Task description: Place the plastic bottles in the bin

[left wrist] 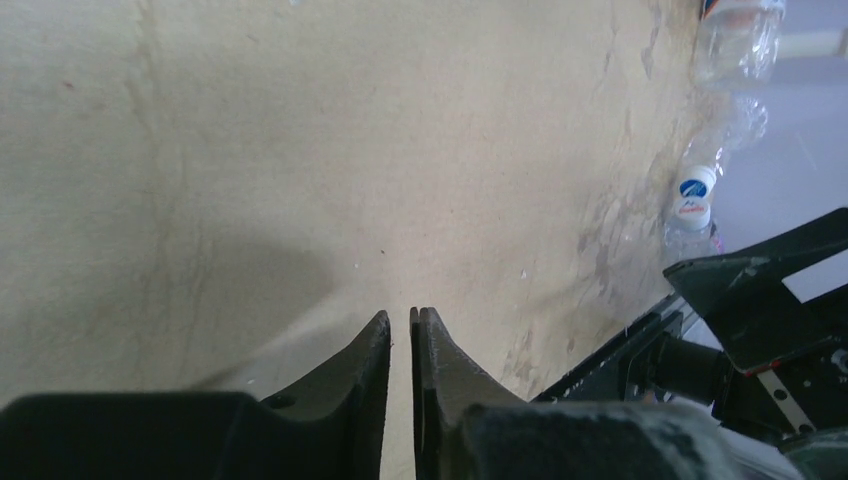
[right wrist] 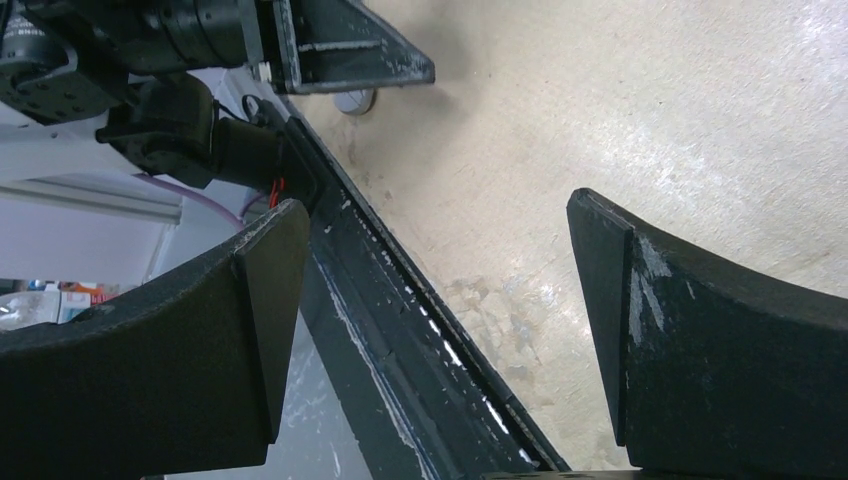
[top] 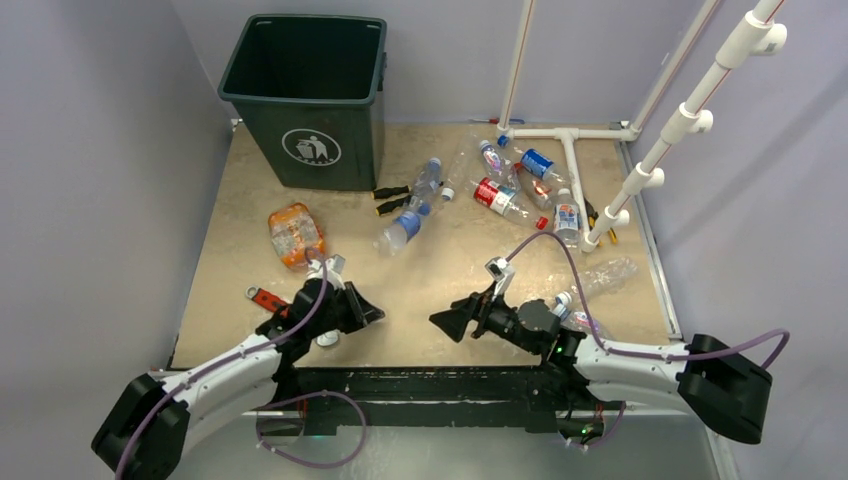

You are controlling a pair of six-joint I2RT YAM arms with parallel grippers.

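Note:
A blue-label bottle (top: pixel 398 232) lies at mid-table, in front of another bottle (top: pixel 425 183). More bottles (top: pixel 505 200) lie in a group at the back right, and others (top: pixel 600 280) by the right arm. The green bin (top: pixel 310 150) stands at the back left. My left gripper (top: pixel 365 310) is low over the front left, its fingers nearly together; I see no object between them. My right gripper (top: pixel 450 322) stands open and empty at the front centre.
An orange package (top: pixel 296 236) and a red tool (top: pixel 270 300) lie at the left. Black-handled tools (top: pixel 390 205) are by the bin. White pipe framing (top: pixel 645 165) borders the right. The middle foreground is clear.

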